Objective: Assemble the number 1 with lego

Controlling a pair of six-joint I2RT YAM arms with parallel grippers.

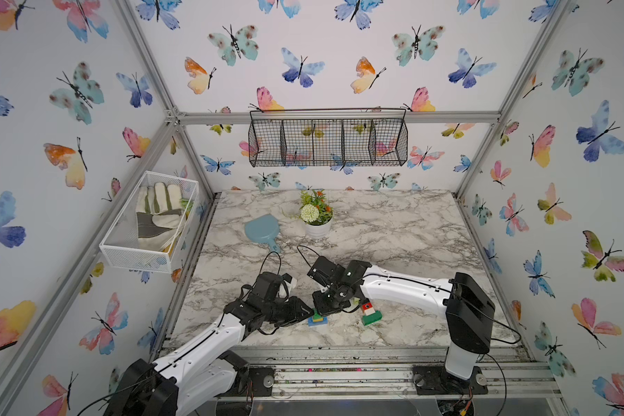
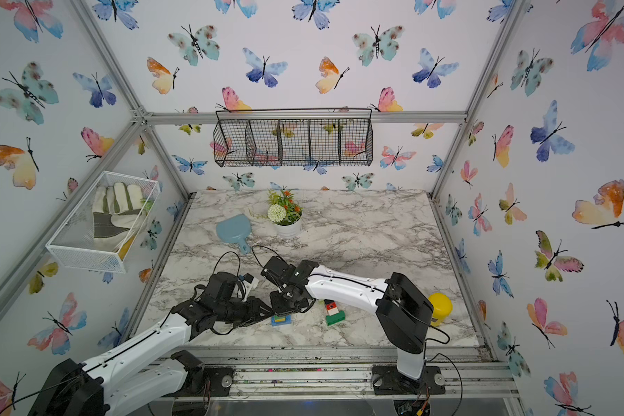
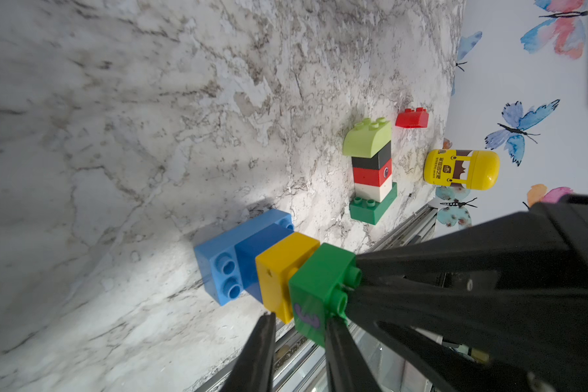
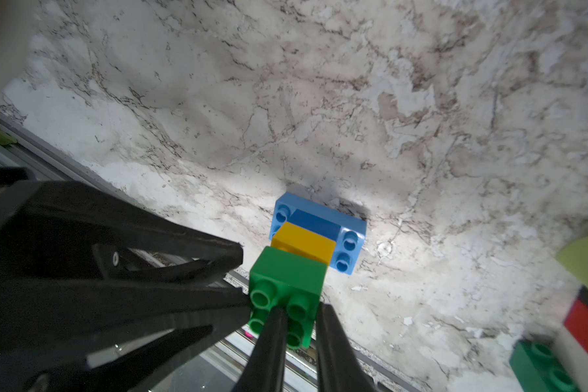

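Observation:
A stack stands on the marble table: light blue base (image 3: 212, 261), dark blue brick (image 3: 254, 245), yellow brick (image 3: 275, 264) and green brick (image 3: 317, 284) on top. My left gripper (image 1: 299, 312) is at the stack from the left, part open, its fingers low around the green brick in the left wrist view. My right gripper (image 2: 280, 302) is over the stack, its fingertips shut on the green brick, as the right wrist view shows. A second stack (image 3: 371, 175) of dark green, white, red, black and light green bricks stands to the right, with a loose red brick (image 3: 411, 118) beyond it.
A yellow bottle (image 2: 439, 309) stands at the table's right. A potted plant (image 1: 317, 220) and a blue dustpan (image 1: 260, 228) lie toward the back. A white basket (image 1: 149, 222) with gloves hangs on the left wall. The back of the table is mostly clear.

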